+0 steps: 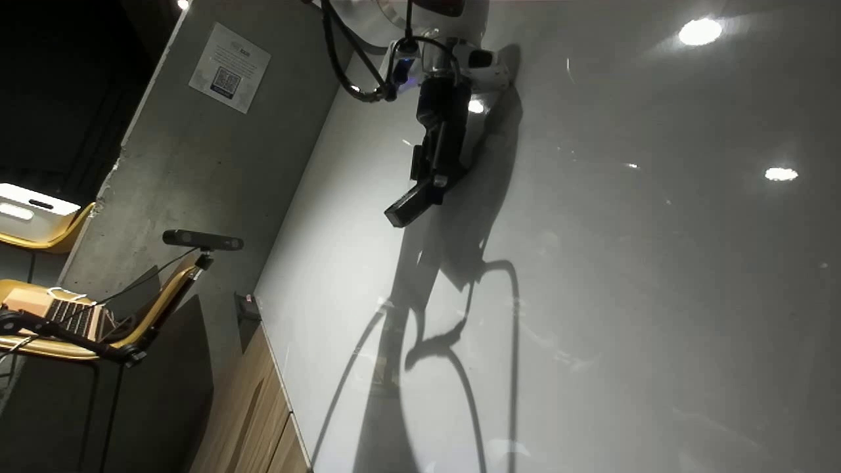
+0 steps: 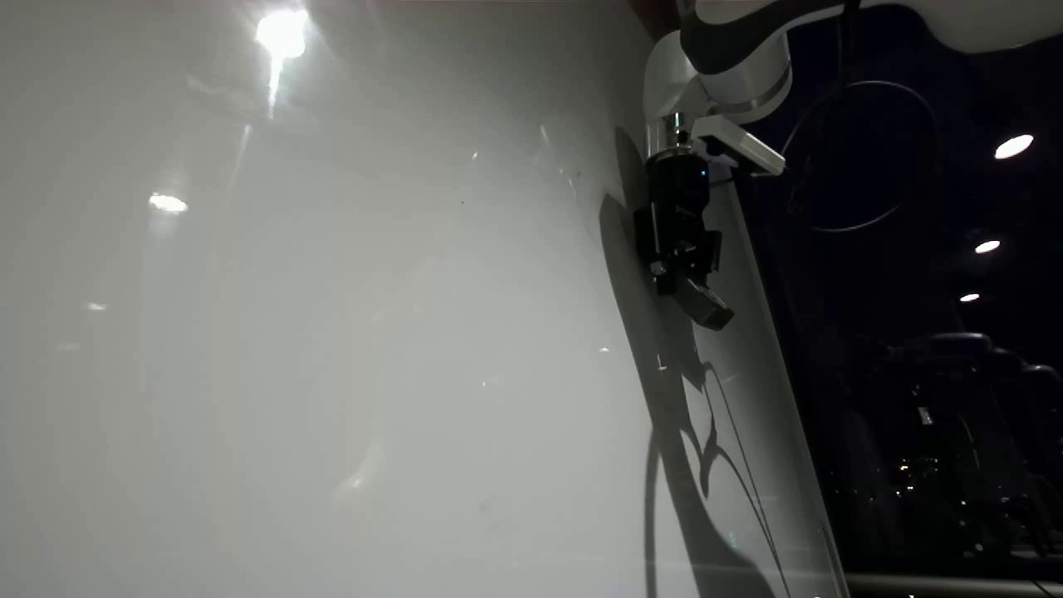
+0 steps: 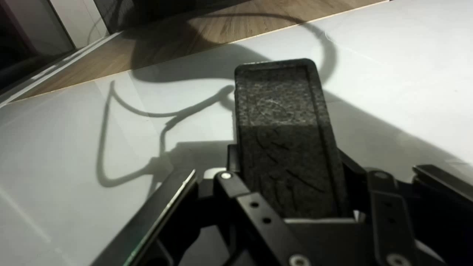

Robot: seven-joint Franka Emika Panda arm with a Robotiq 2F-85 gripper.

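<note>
A black oblong block (image 3: 283,133), looking like a board eraser with a rough, scuffed felt face, is gripped between the fingers of my gripper. That face is turned to the wrist camera. In exterior view 1 the block (image 1: 414,205) juts at a slant down and left from the gripper (image 1: 438,180); exterior view 2 shows the block (image 2: 705,305) tilted down to the right. It appears raised off the glossy white surface (image 1: 631,315), with shadows cast across that surface. Where the fingers press on the block is partly hidden.
Most of the white surface is bare, carrying only light reflections and faint marks. Wooden panelling (image 1: 248,406) borders it at lower left. Beyond stand a concrete wall (image 1: 201,169) and a yellow chair (image 1: 161,299) with a laptop and a camera stand.
</note>
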